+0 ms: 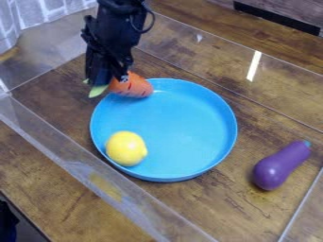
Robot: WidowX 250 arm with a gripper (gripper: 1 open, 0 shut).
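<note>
My black gripper [106,66] hangs at the top left over the upper-left edge of a blue plate [177,132]. An orange carrot [131,85] with a pale green top lies at that edge, directly under and partly behind the gripper; whether the fingers touch it is unclear. The gripper appears shut, with its fingertips hard to make out. A yellow lemon [127,148] sits on the lower-left part of the plate.
A purple eggplant [280,165] lies on the wooden table [252,104] to the right of the plate. Clear plastic walls run along the left side. The upper right of the table is clear.
</note>
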